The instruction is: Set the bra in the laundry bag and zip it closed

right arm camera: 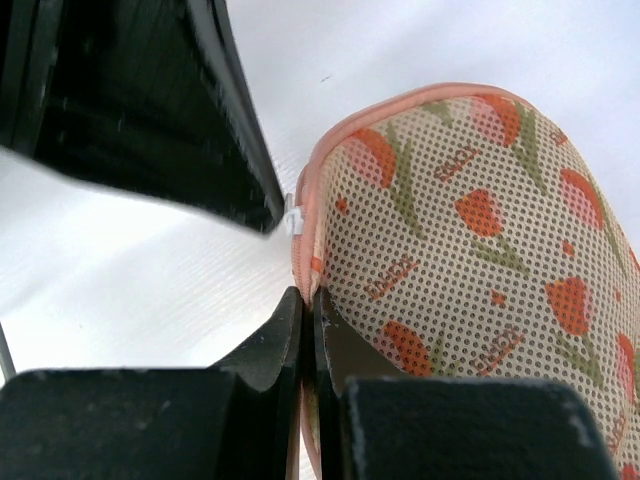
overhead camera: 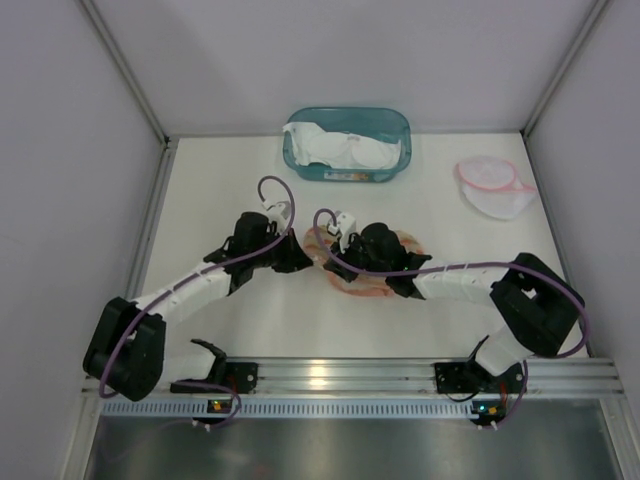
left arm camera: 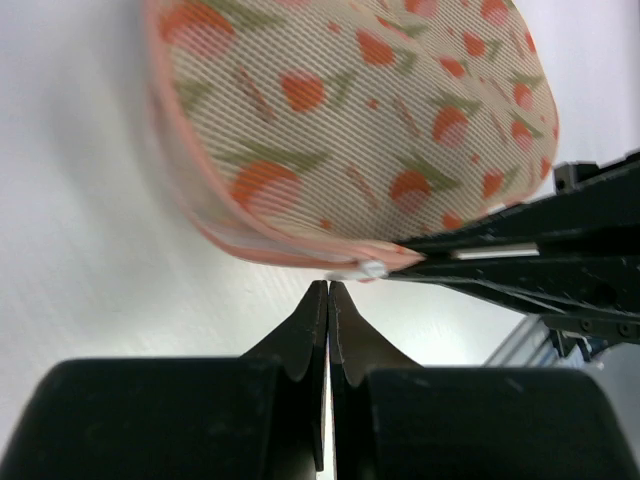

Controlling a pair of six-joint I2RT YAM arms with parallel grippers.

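Note:
The laundry bag [overhead camera: 362, 291], cream mesh with orange fruit print and peach trim, lies mid-table, partly under my right arm. My right gripper is shut on its peach edge. A small white zipper pull [left arm camera: 374, 268] sits on that edge, just beyond the right gripper's tips. My left gripper is shut, its tips right at the end of the white pull; whether the pull is pinched between them cannot be told. In the top view the left gripper [overhead camera: 309, 263] faces the right gripper [overhead camera: 329, 263] closely. No bra can be made out.
A teal bin [overhead camera: 393, 172] with white cloth [overhead camera: 345, 150] inside stands at the back. Another mesh bag with pink trim [overhead camera: 497, 187] lies at the right. Bare table is on the left and at the front.

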